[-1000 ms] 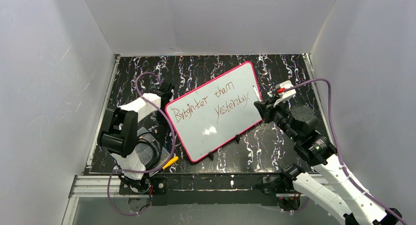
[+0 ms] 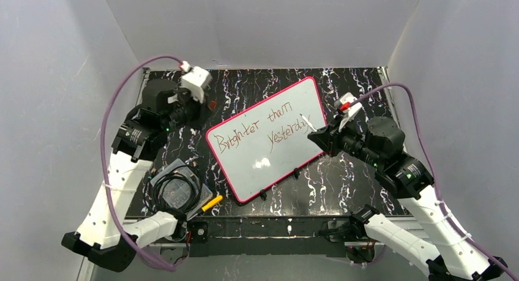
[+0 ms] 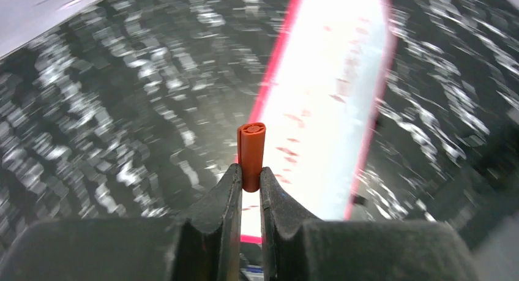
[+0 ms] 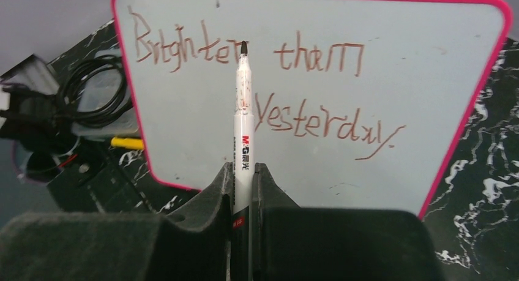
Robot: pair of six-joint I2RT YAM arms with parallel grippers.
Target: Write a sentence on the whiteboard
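Observation:
The whiteboard (image 2: 251, 177), edged in red, lies tilted on the table. Red-brown handwriting on it reads roughly "Brighter than" (image 4: 183, 45) with "Yesterday" (image 4: 324, 122) beneath. My right gripper is shut on a white marker (image 4: 243, 134), whose bare dark tip points away from the fingers. In the top view this marker reaches over the board's right part; whether the tip touches is unclear. My left gripper is shut on a small red-brown cap (image 3: 251, 152), held upright left of the board in the top view.
At the front left, a clear box (image 2: 179, 198) carries a coil of black cable (image 2: 160, 195). A yellow-handled tool (image 2: 212, 203) lies beside it. Black clips (image 2: 296, 172) sit at the board's lower edge. Table left of the board, toward the back, is clear.
My left arm has swung left, with its gripper raised. The right gripper with the marker has shifted slightly left. The writing looks the same.

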